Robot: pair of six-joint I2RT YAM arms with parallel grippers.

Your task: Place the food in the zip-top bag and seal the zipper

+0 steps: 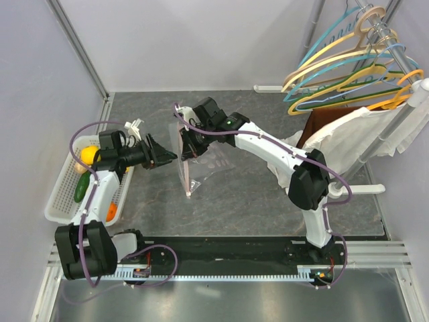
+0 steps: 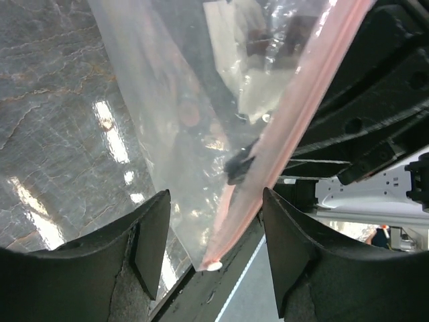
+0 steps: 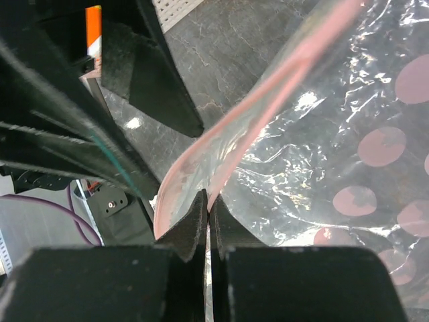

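Note:
The clear zip top bag with a pink zipper strip and pink dots hangs over the middle of the table. My right gripper is shut on the bag's edge beside the pink strip. My left gripper stands part open just left of the bag, its fingers on either side of the lower pink strip in the left wrist view; whether they touch it is unclear. Food lies in a white basket at the left: a yellow item, a green one and an orange one.
A rack with coloured hangers and white cloths stands at the right. The grey table is clear around the bag, front and back.

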